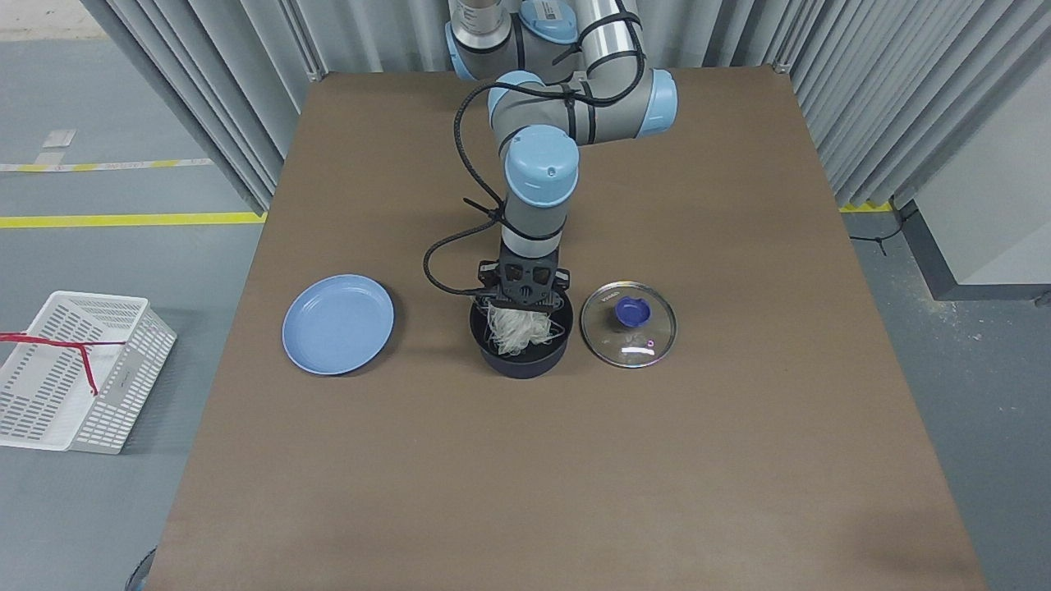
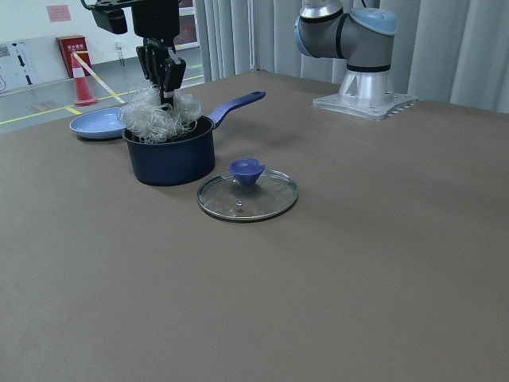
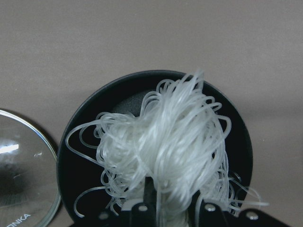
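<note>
My gripper [image 2: 165,91] is lowered over a dark pot [image 2: 171,167], shut on a bundle of white translucent noodles [image 3: 161,142]. The noodles lie within the pot's rim, with loose strands over its edge in the wrist view. In the front view the pot [image 1: 520,364] sits mid-table under my gripper [image 1: 522,300]; its blue handle [image 2: 238,105] shows in the left view. The fingertips are mostly hidden among the noodles.
A glass lid [image 1: 627,345] with a blue knob lies right of the pot. A blue plate [image 1: 337,324] lies to the left. The near half of the table [image 1: 562,492] is clear. A white basket [image 1: 128,404] stands on the floor at left.
</note>
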